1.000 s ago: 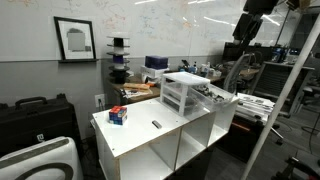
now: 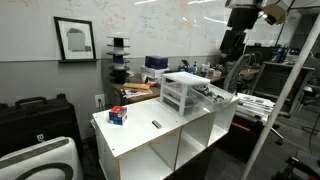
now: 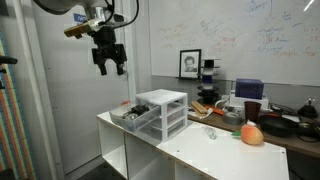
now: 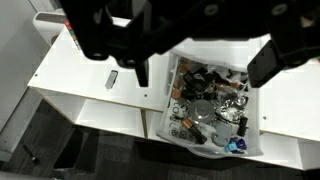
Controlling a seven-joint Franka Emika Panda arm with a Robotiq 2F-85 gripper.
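My gripper [image 2: 233, 43] hangs high above the white table, its fingers [image 4: 266, 62] spread wide and empty. Below it, in the wrist view, lies an open clear drawer [image 4: 250, 150] full of small mixed items [image 4: 203, 108], mostly dark and metallic. That drawer [image 3: 132, 124] is pulled out of a white drawer unit [image 3: 166, 97] on the table. A clear vertical distance separates the fingertips from the drawer's contents. A small dark object [image 2: 156, 124] lies alone on the tabletop, and a colourful block-like object [image 2: 118, 115] sits near its far left corner.
The white table [image 2: 140, 139] has bare surface between the block and the drawer unit. A rounded orange-pink object [image 3: 252, 134] is at the table's right in the second exterior view. Behind stands a cluttered wooden desk with a black pan [image 3: 278, 125]. A pale upright pole [image 2: 280, 95] rises at right.
The arm's pose has shifted since about a second ago, with the gripper a little further left in exterior view 1. The table and its objects look unchanged.
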